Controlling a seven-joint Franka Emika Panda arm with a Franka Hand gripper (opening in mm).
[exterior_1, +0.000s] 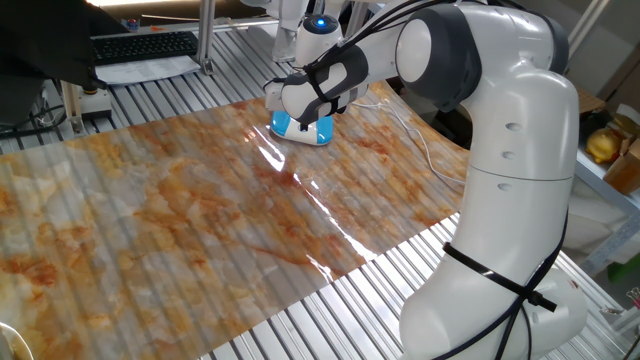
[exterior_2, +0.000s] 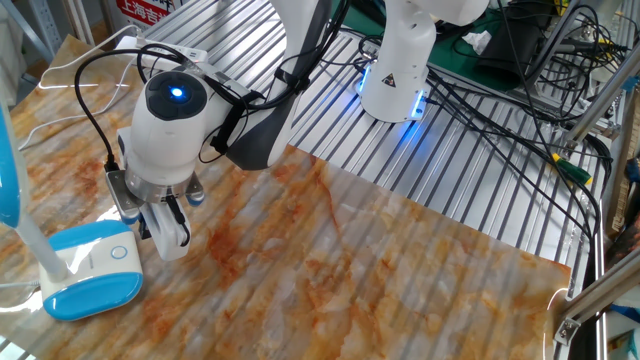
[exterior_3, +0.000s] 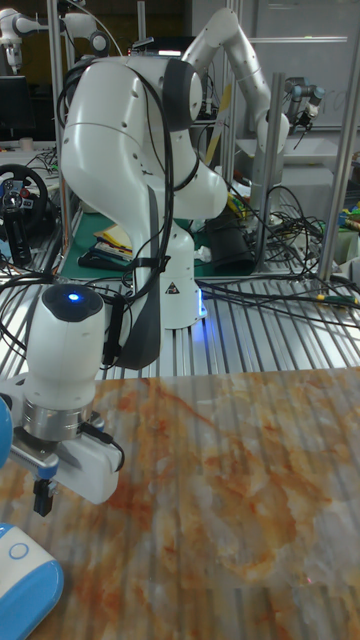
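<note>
A blue and white desk lamp stands on the marbled sheet; its base, with a round button on top, shows at the lower left of exterior view 2. The lamp's white stem and part of its blue head reach the left edge there. My gripper points down close to the lamp, with its dark fingertips above the sheet near the base in exterior view 3. From these angles the gap between the fingers is hidden, as is any contact with the lamp. In exterior view 1 my arm covers most of the lamp except its base.
The marbled sheet is bare over its middle and the side away from the lamp. A white cable runs across it near the lamp. A keyboard lies beyond the sheet. Black cables lie on the slatted table.
</note>
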